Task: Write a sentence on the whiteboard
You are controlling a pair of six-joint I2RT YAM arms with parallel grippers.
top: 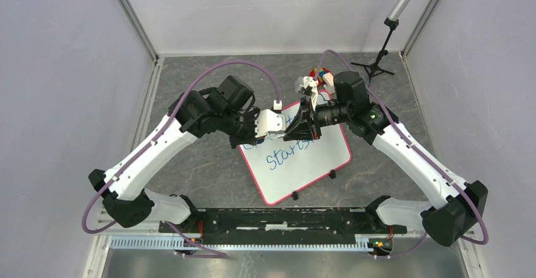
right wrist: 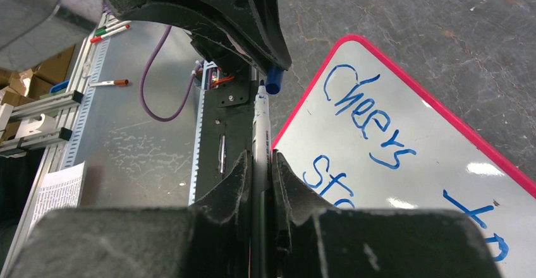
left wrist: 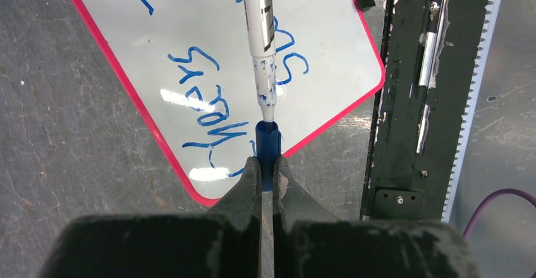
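Observation:
My left gripper is shut on a blue marker cap (left wrist: 268, 140), its open mouth facing the marker. The white marker (left wrist: 257, 28) is in my right gripper, which is shut on its barrel. Its tapered tip is right at the cap's mouth in the left wrist view. From the right wrist view, tip and cap (right wrist: 274, 80) look slightly offset; whether they touch, I cannot tell. Below both grippers lies the pink-edged whiteboard (top: 303, 174), with blue handwriting including "starts" (top: 280, 158); the arms hide part of the writing.
A black rail (top: 284, 221) runs along the front of the board. Loose markers (right wrist: 110, 31) lie on the grey bench beyond it. A black tripod (top: 374, 68) stands at the back right. The board's lower part is clear.

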